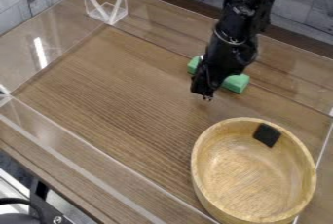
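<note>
My black gripper (205, 86) hangs low over the wooden table, just in front of a green object (232, 82) that lies on the table behind it and is partly hidden by the arm. The gripper looks shut, and I see nothing clearly held between its dark fingers.
A large tan bowl (247, 184) sits at the front right, with a black block (267, 134) at its inner rim. A white wire-like holder (107, 6) stands at the back left. The left and middle of the table (104, 101) are otherwise bare.
</note>
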